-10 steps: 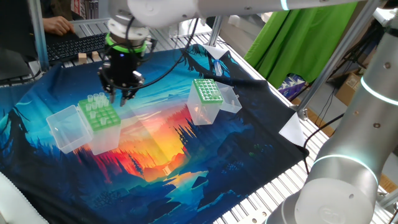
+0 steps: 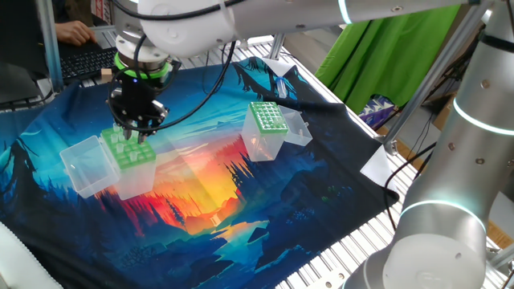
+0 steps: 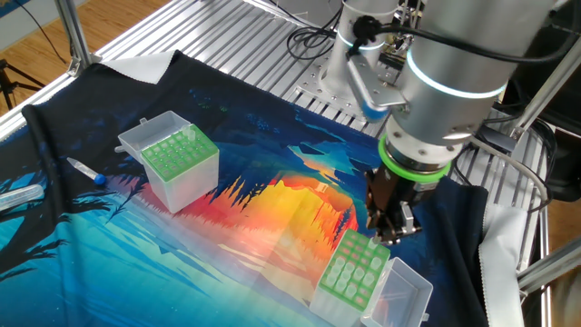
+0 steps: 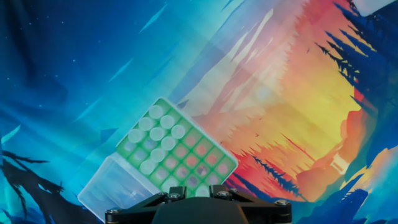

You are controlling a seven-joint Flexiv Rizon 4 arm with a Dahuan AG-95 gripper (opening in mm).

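Observation:
My gripper [image 2: 131,133] is over the left tip box [image 2: 135,172], its fingers apart and its tips close above the green rack top. In the wrist view, the gripper reaches the near corner of the green rack [image 4: 194,154], with a gap between the fingers. A pale round top shows in that gap, but whether the fingers touch it is unclear. Several whitish tube tops [image 4: 157,134] stand in one part of this rack; other holes look empty. The second tip box [image 3: 186,183], also with a green top, stands across the cloth with a piece sticking up near its back edge.
Each box has a clear lid hinged open, the left one [image 2: 87,166] lying out to the side. A blue-capped pen or tube [image 3: 87,172] lies beyond the second box. The printed cloth between the boxes [image 2: 205,172] is free.
The gripper has moved left and lower in exterior view 1, from right of the left box to over its rack. The boxes have not moved.

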